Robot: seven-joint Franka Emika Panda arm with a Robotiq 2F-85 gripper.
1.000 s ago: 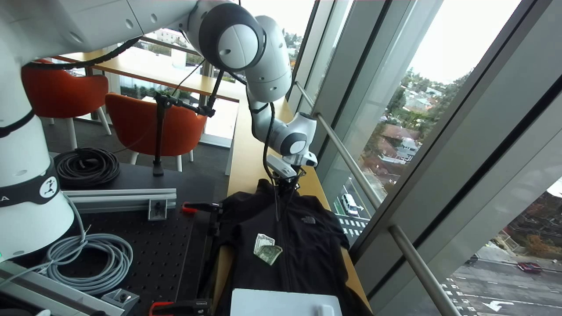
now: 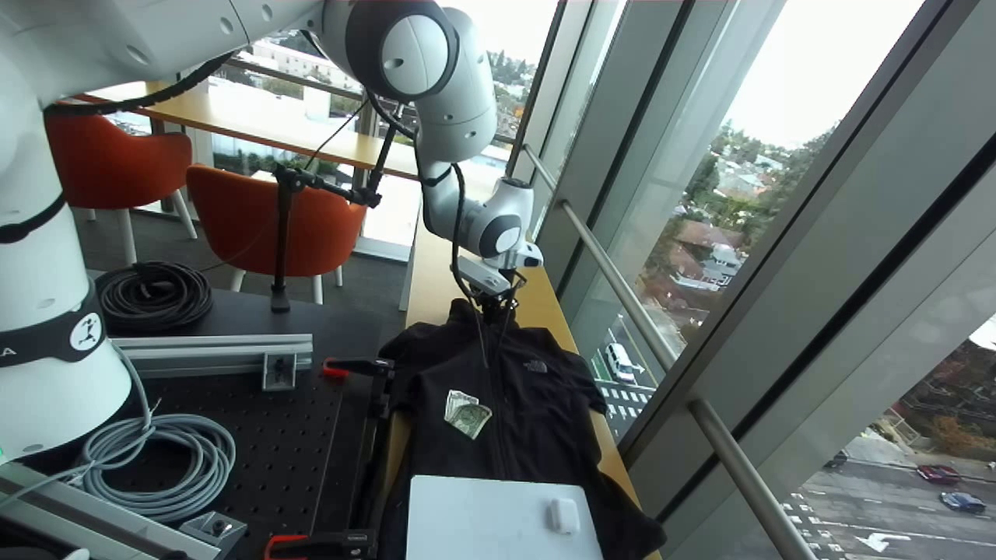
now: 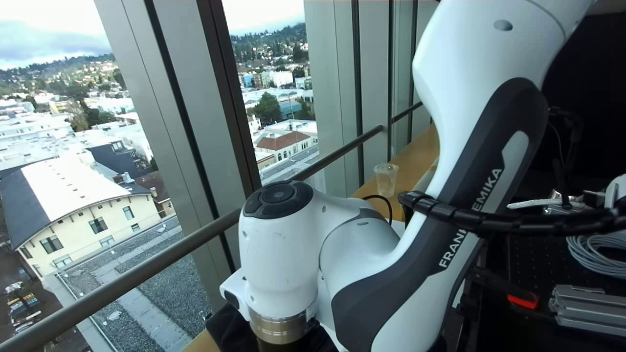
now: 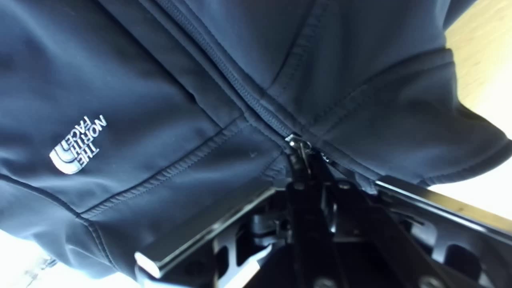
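Observation:
A black jacket (image 2: 551,420) lies spread along the narrow wooden counter, its collar at the far end. In the wrist view its front zipper (image 4: 228,72) runs diagonally to a metal zipper pull (image 4: 298,142) near the collar. My gripper is shut on that pull, its dark fingers close together just below the slider. From exterior view 1 the gripper (image 2: 499,303) sits low over the collar end, its fingertips too small to make out. Exterior view 2 shows the wrist, but the arm and frame edge hide the fingers.
Folded banknotes (image 2: 467,414) and a white board (image 2: 495,518) bearing a small white object (image 2: 564,515) rest on the jacket. Window railing (image 2: 616,280) borders the counter; a clear cup (image 3: 385,179) stands on it. Clamps (image 2: 359,367) grip the near side.
The arm has moved away along the counter and slightly left. Jacket, banknotes and white board have shifted the same way, dragged along with the gripper.

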